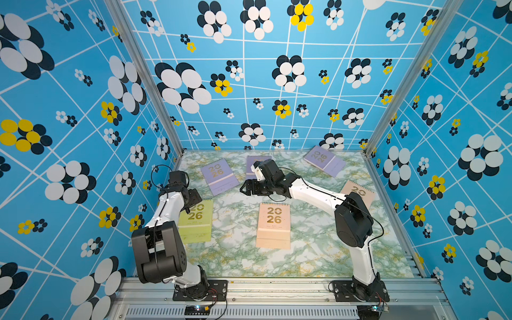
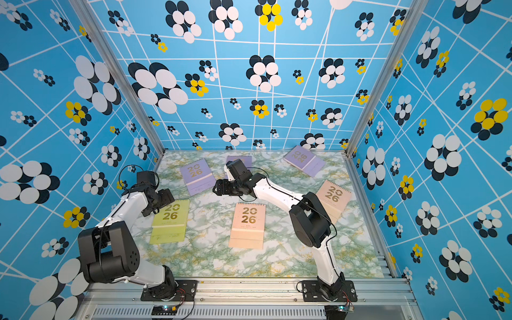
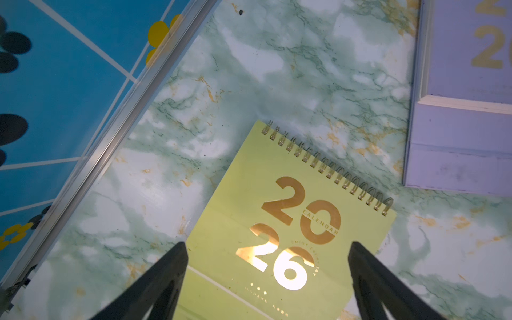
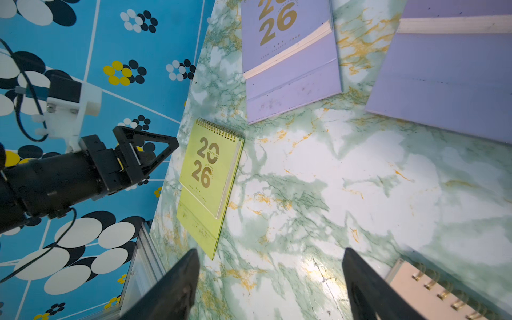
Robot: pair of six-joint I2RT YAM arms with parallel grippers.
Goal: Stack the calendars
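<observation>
My left gripper hangs over the green calendar (image 3: 288, 197) at the table's left, fingers apart at either side of it in the left wrist view, holding nothing. My right gripper is open and empty over the middle, near the middle purple calendar (image 4: 437, 80). A purple calendar (image 1: 218, 176) lies back left, another (image 1: 322, 160) back right, and the middle one is partly hidden by my right arm. A peach calendar (image 1: 273, 229) lies front centre; a second (image 2: 330, 200) lies at the right, partly behind my right arm in the top left view.
The marble table (image 1: 229, 256) is bare along the front and between the calendars. Patterned walls with metal edge rails (image 3: 122, 128) close it in at back and sides, the left rail near the green calendar.
</observation>
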